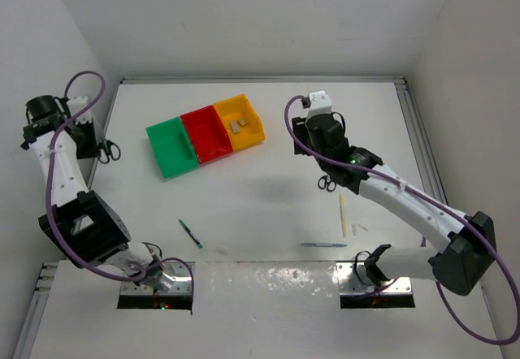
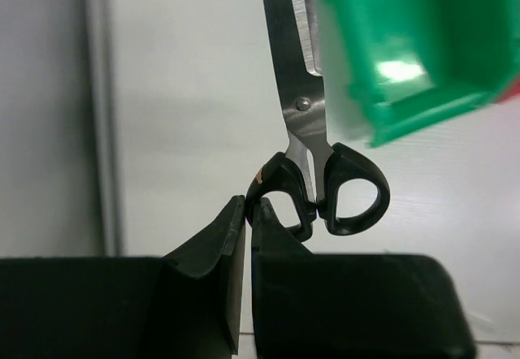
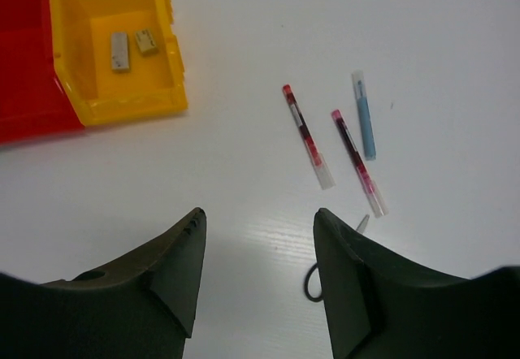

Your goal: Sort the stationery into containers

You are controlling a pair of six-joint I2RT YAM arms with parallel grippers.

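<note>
Black-handled scissors (image 2: 302,123) hang from my left gripper, which is shut on one handle loop; the blades point away from it. From the top, these scissors are left of the green bin (image 1: 172,148), above the table. The green bin's floor looks bare, and so does the red bin's (image 1: 206,134). Two small pale blocks (image 3: 120,52) lie in the yellow bin (image 3: 114,109). My right gripper stands open and empty above the table. Beyond its right finger, a second pair of scissors (image 3: 311,284) is partly hidden.
Two red-and-black pens (image 3: 308,136) and a light blue pen (image 3: 365,117) lie right of the yellow bin. Nearer the front are a dark teal pen (image 1: 190,233), a blue pen (image 1: 323,244) and a yellow pencil (image 1: 342,214). The table's middle is bare.
</note>
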